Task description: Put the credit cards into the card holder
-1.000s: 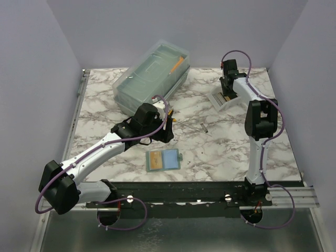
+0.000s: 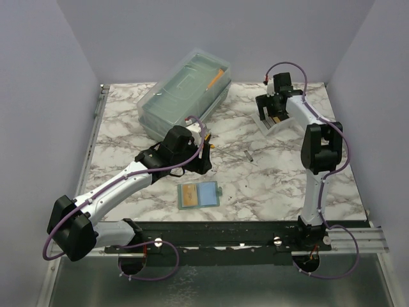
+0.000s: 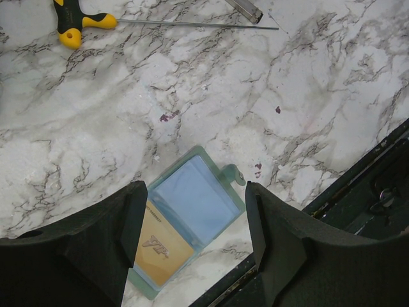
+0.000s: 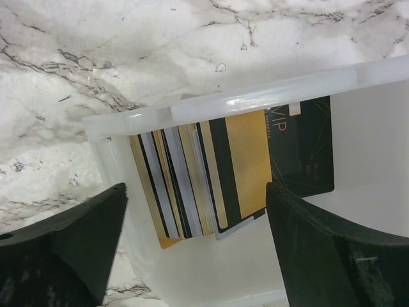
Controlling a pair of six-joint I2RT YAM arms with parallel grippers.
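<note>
A stack of bank cards (image 4: pixel 185 182), gold, black and silver, leans on edge inside the white open box (image 2: pixel 283 127). Beside the stack, a black VIP card (image 4: pixel 307 150) lies in the box. My right gripper is open over the cards, one finger to each side of the stack, with no card held. On the table's front part lies the green-edged card holder (image 2: pixel 180 197), with a blue panel (image 3: pixel 192 198) and a tan panel (image 3: pixel 160 246). Above it my left gripper hangs open and empty, a finger hiding part of the holder.
A large clear-lidded box (image 2: pixel 176 96) stands at the back left. A yellow-black screwdriver (image 3: pixel 71 24) and a small metal piece (image 2: pixel 248 155) lie mid-table. The front right of the marble table (image 2: pixel 287 192) is clear.
The right gripper's fingers have spread apart over the white box, from close together to wide open. The left arm, card holder and screwdriver look unmoved.
</note>
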